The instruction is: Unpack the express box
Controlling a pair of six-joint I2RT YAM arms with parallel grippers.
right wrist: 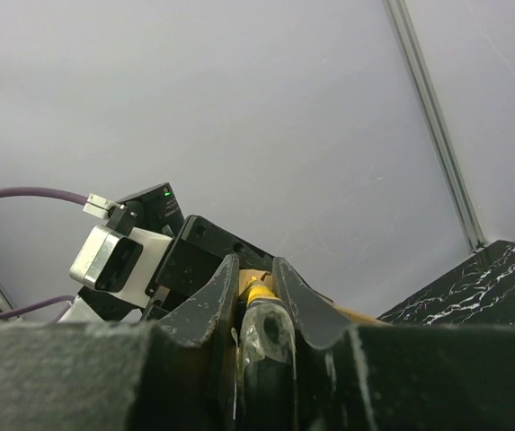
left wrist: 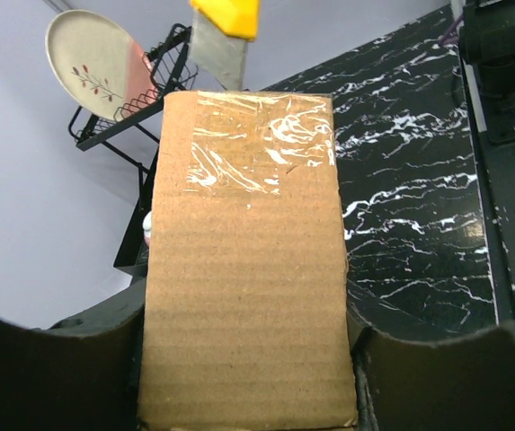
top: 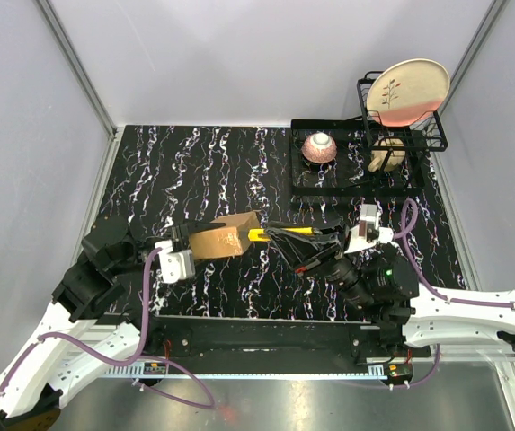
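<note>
A brown cardboard box (top: pixel 221 241) is held above the black table, with my left gripper (top: pixel 208 241) shut on its sides. In the left wrist view the box (left wrist: pixel 246 269) fills the middle, and clear tape (left wrist: pixel 257 144) covers its far end. My right gripper (top: pixel 279 238) is shut on a yellow cutter (top: pixel 259 235) that points at the taped end. Seen from the left wrist, the cutter's grey blade (left wrist: pixel 219 56) stands at the box's far edge; whether it touches the tape I cannot tell. From the right wrist, the cutter (right wrist: pixel 266 346) lies between the fingers.
A black dish rack (top: pixel 302 190) at the back right carries a pink bowl (top: pixel 319 148), a cup (top: pixel 386 154) and an upright plate (top: pixel 408 92). The marbled table (top: pixel 167 171) is clear at the back left. Grey walls enclose the sides.
</note>
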